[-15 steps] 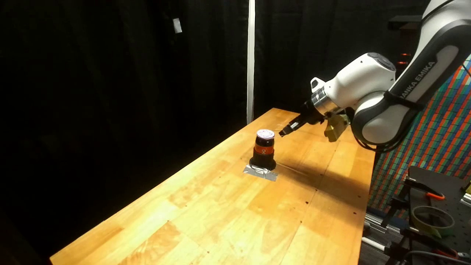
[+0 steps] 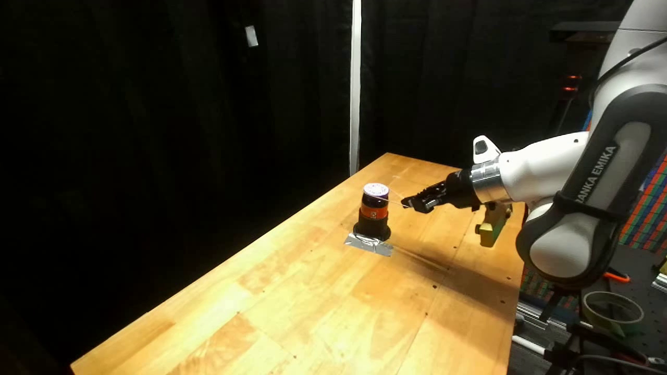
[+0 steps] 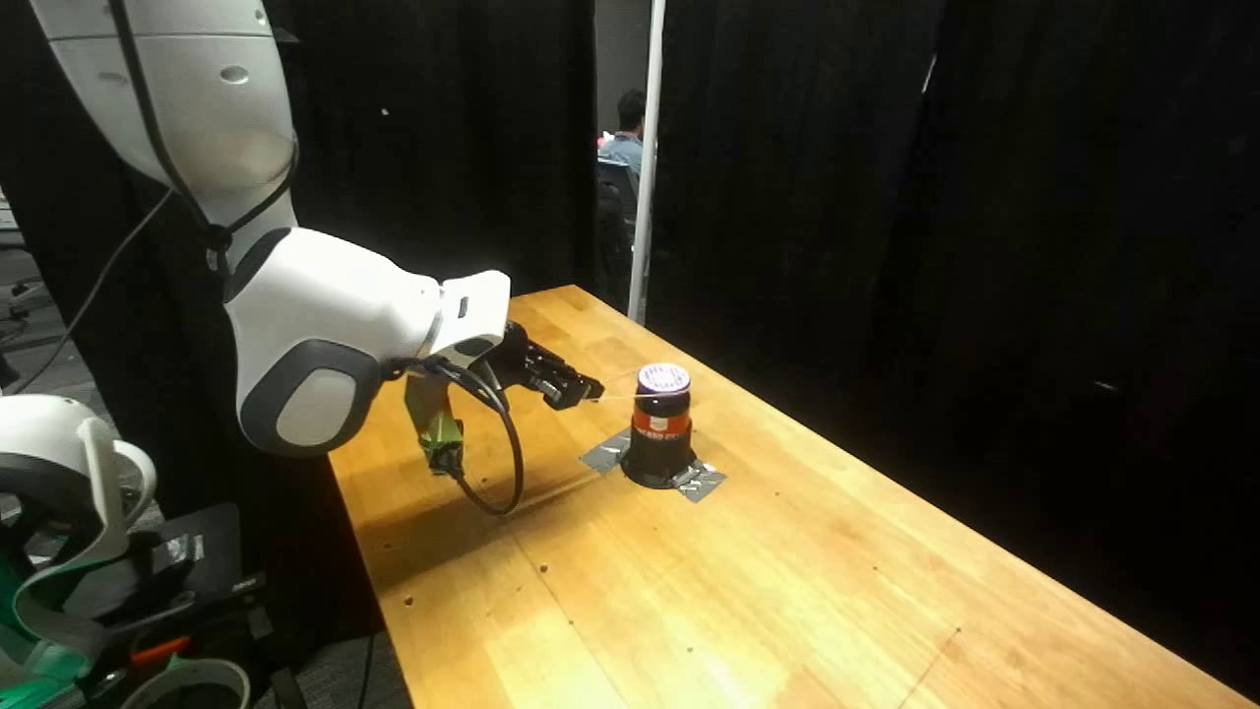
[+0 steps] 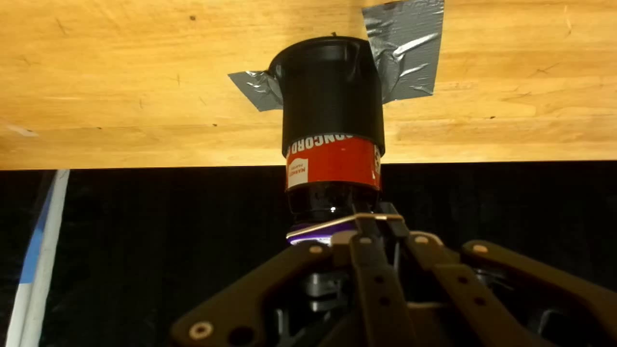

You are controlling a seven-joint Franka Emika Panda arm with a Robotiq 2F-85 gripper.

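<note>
A dark jar [image 2: 373, 215] with a red-orange label and a pale purple lid [image 3: 663, 378] stands upright in a black holder [image 4: 332, 92] fixed to the table with grey tape. My gripper [image 2: 414, 203] is beside the jar's upper part, apart from it and nearly level. In the wrist view its fingers [image 4: 365, 228] are close together, shut on a thin pale band [image 4: 324, 226]. This band reaches from the fingertips across to the lid; in both exterior views it shows as a fine line. Whether it loops round the jar is hidden.
Around the holder the wooden table [image 2: 300, 281] is clear, with wide free room towards the front. Grey tape [image 4: 405, 52] lies flat at the holder's base. A black curtain [image 3: 1004, 295] hangs behind the table edge.
The arm has come down and levelled out; the gripper slanted downward before. Its tip is now slightly lower and further right of the jar. The jar stands in the same place.
</note>
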